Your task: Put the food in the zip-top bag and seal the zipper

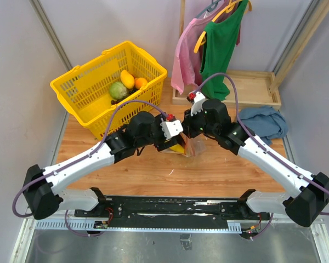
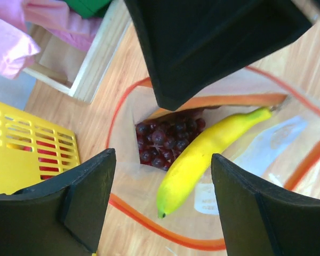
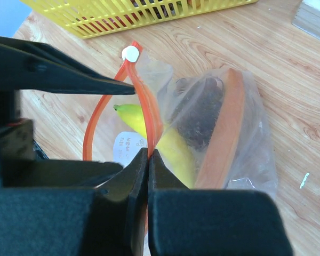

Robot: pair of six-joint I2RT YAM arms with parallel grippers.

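Note:
A clear zip top bag [image 3: 253,133] with an orange-red rim [image 3: 151,114] lies on the table, its mouth open. Inside are a yellow banana [image 2: 194,160], dark grapes [image 2: 162,140] and a long orange piece [image 3: 224,133] that I cannot identify. My right gripper is shut on the bag's rim, a thin edge running between its fingertips. Spread over the open mouth, my left gripper has its fingers apart and grips nothing. In the right wrist view its upper fingertip is close to the rim, below a white round end piece [image 3: 130,53].
A yellow basket [image 1: 82,104] holding a melon-like green fruit [image 1: 118,91] and other produce stands at the back left. A wooden tray [image 1: 252,96] under hanging clothes is at the back, with blue cloth [image 1: 263,121] at right. The table's front is clear.

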